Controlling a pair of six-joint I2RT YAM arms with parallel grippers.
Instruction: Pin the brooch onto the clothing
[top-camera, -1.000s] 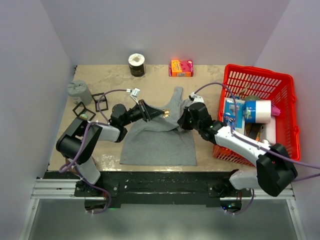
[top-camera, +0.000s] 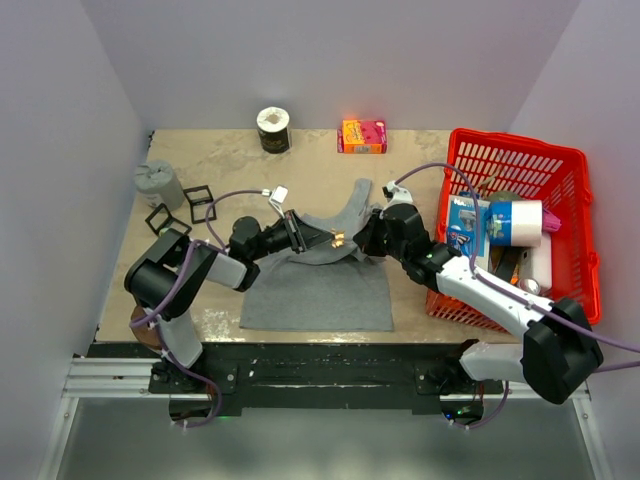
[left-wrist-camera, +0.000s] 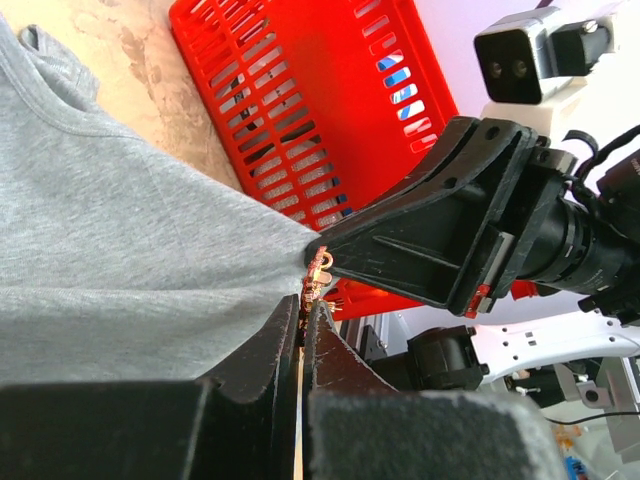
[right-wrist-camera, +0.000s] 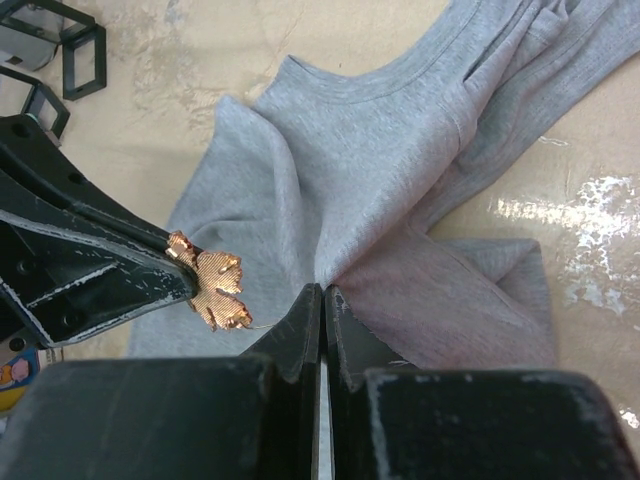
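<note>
The grey clothing (top-camera: 318, 300) lies spread on the table, and a fold of it (right-wrist-camera: 385, 215) rises to the tips of my right gripper, which is shut on it. A small gold, flower-like brooch (right-wrist-camera: 215, 283) sits at the tips of my left gripper, shut on it. In the right wrist view, a thin pin (right-wrist-camera: 262, 326) juts from the brooch toward the right fingers. The brooch is just left of the pinched cloth. Whether the pin's tip touches the fabric is hidden behind the right fingers.
A red basket (top-camera: 570, 165) full of items stands close at the right, beside the right arm. Black frames (top-camera: 200, 203), a grey roll (top-camera: 159, 185), a dark can (top-camera: 273, 130) and a pink box (top-camera: 362, 136) line the left and back. Bare table shows at back centre.
My left gripper has moved slightly to the right with the brooch, nearer the pinched cloth. The right gripper has shifted a little, with the cloth held up.
</note>
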